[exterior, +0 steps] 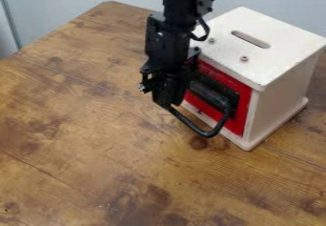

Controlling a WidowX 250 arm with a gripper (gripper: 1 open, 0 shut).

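Observation:
A white wooden toy oven (pixel 268 53) stands on the right, with a red front panel (pixel 235 125) and a black inset. A black U-shaped handle or bar (pixel 197 127) juts from the front and hangs low. My black gripper (pixel 163 89) is at the oven's front left, beside that bar; its fingers are dark and partly hidden, appearing shut, and I cannot see anything clearly between them.
The wooden table (pixel 76 144) is bare on the left and in the front. A pale wall (pixel 38 1) runs along the back.

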